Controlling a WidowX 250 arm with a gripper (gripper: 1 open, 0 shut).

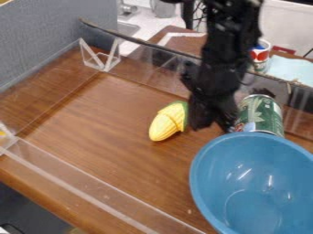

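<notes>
A yellow toy corn (167, 123) with a green husk lies on the wooden table, left of the black gripper (214, 110). The gripper is blurred and raised slightly to the right of the corn, apparently shut, with nothing visible between its fingers. A blue bowl (251, 187) stands at the front right. A green can (261, 115) lies on its side behind the bowl, partly hidden by the arm.
Clear plastic walls edge the table, with a grey panel (37, 46) at the back left. Cans and a light blue cloth (291, 69) sit beyond the back wall. The left table is clear.
</notes>
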